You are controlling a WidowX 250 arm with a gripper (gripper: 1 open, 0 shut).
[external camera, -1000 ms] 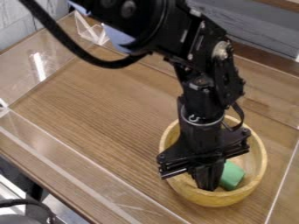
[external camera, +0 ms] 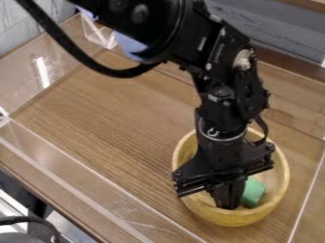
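Note:
My black gripper reaches down into a yellow bowl at the right front of the wooden surface. A green object lies in the bowl, just right of my fingertips and partly hidden by them. The fingers look shut, with nothing visible between them, though the tips are dark and partly hidden.
The wooden surface is clear to the left of the bowl. Clear plastic edging runs along its left and front edges. A clear holder stands at the back left, partly behind my arm.

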